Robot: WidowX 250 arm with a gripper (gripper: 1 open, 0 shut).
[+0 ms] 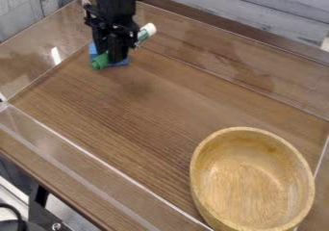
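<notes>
My gripper [111, 48] hangs at the upper left of the tabletop, shut on a green object [103, 62] that is partly hidden by the dark fingers. A blue object [98, 52] shows just behind it, partly hidden; I cannot tell whether they touch. The white end of the green object sticks out at the right of the gripper.
A large round wooden bowl [251, 177] occupies the lower right. The wooden tabletop [154, 129] is otherwise clear through the middle and right. Raised edges border it at the back and left.
</notes>
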